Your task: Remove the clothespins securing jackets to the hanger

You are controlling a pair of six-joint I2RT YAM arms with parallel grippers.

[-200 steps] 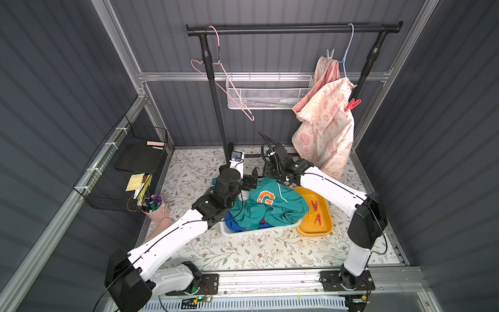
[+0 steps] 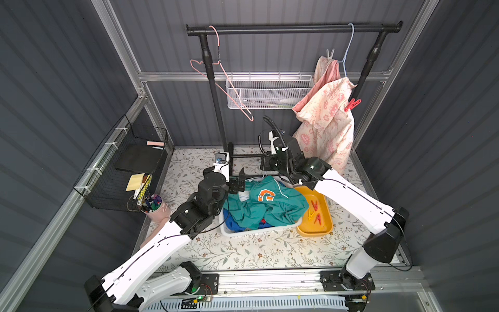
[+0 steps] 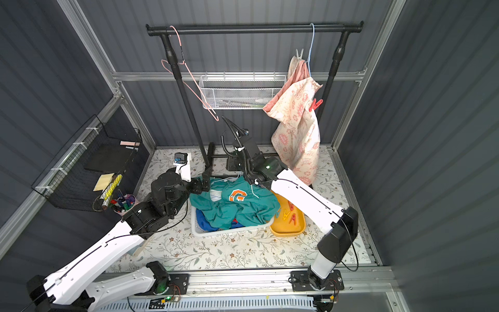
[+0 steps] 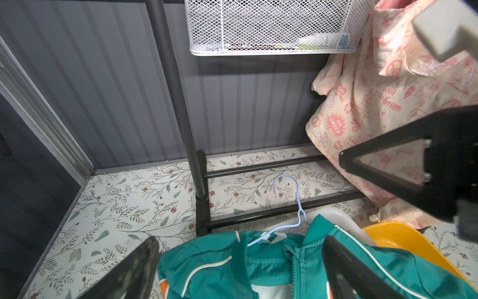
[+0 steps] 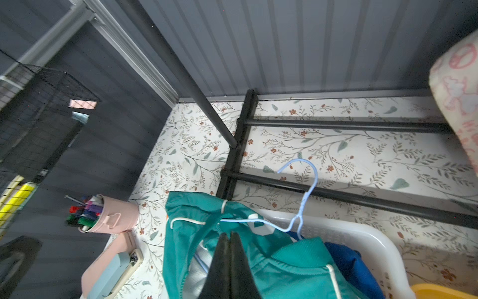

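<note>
A pink patterned jacket (image 2: 322, 135) hangs on a blue hanger (image 2: 345, 52) at the rail's right, with a red clothespin (image 2: 352, 104) on its right edge and a pale clothespin (image 2: 329, 54) near the top. A teal jacket (image 2: 265, 208), with another blue hanger (image 5: 298, 214), lies in a white bin (image 5: 378, 239) below. My open left gripper is over the bin's left part. My shut right gripper is above the bin, left of the hanging jacket, nothing seen between its fingers.
A yellow tray (image 2: 324, 223) holds several clothespins. An empty pink hanger (image 2: 234, 93) hangs at the rail's left. A black wire basket (image 2: 104, 187) is on the left wall, with a pen cup (image 5: 114, 219) below. A white mesh basket (image 2: 267, 98) is on the back wall.
My left arm has moved left. My right arm's gripper end has risen, and its elbow has swung right. The jackets look unchanged.
</note>
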